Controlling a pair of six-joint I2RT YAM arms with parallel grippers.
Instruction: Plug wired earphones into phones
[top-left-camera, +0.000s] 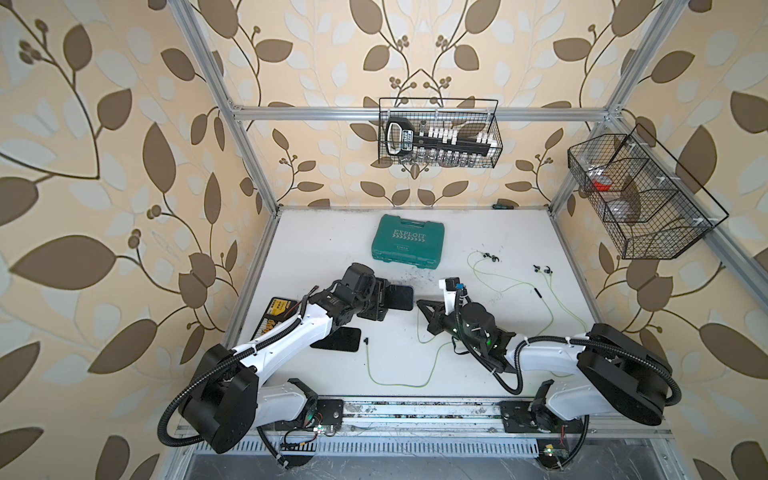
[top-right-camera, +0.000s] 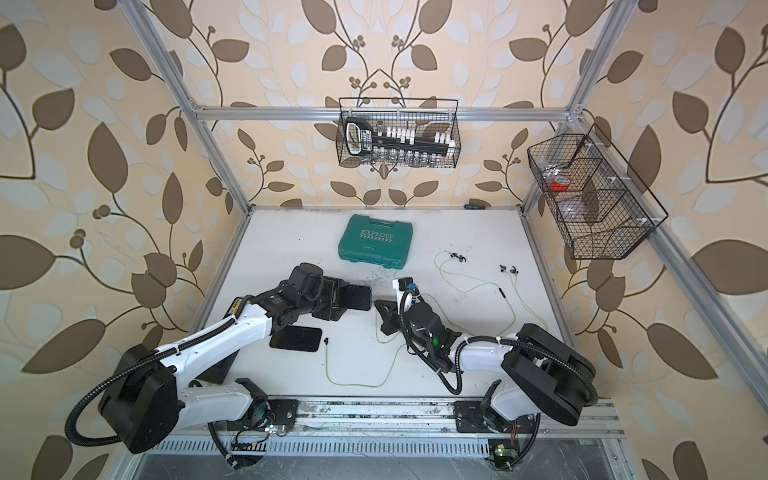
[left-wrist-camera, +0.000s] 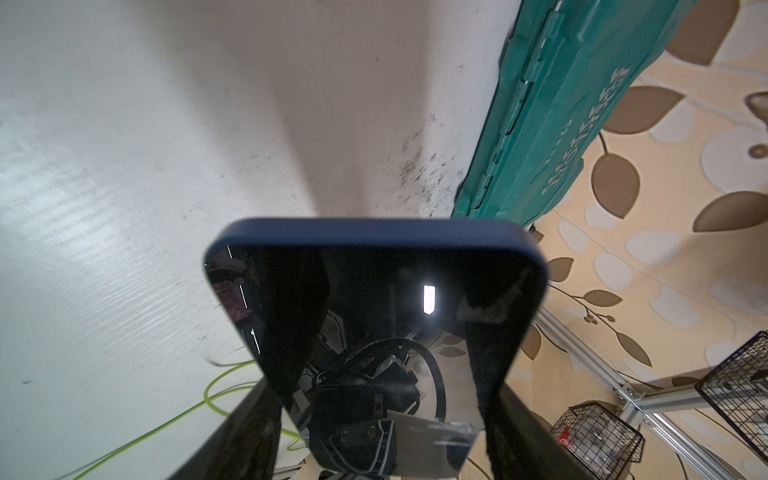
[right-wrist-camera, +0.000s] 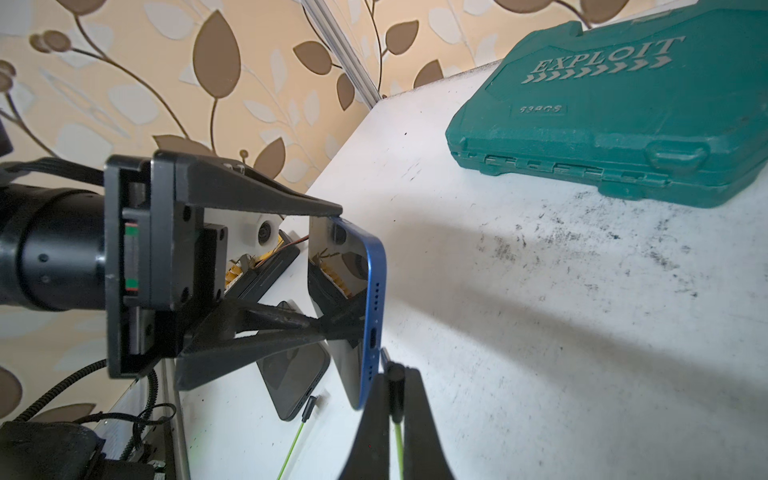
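Observation:
A dark phone with a blue frame (right-wrist-camera: 374, 296) is held up off the table, its port edge turned toward my right arm. My left gripper is shut on it, one finger (right-wrist-camera: 264, 188) above and the other below. In the right wrist view, my right gripper is shut on a thin black earphone plug (right-wrist-camera: 397, 380) with a green cable hanging below. The plug's metal tip (right-wrist-camera: 385, 357) appears close beside the phone's charging port (right-wrist-camera: 373, 338), slightly lower and to the right. Whether tip and phone touch, I cannot tell.
A second phone (top-left-camera: 337, 339) lies flat near the left arm, with another earphone plug (top-left-camera: 366, 341) beside it. The green case (top-left-camera: 408, 241) stands at the back. Earbuds (top-left-camera: 490, 257) and green cables spread over the right side. The front centre of the table is mostly bare.

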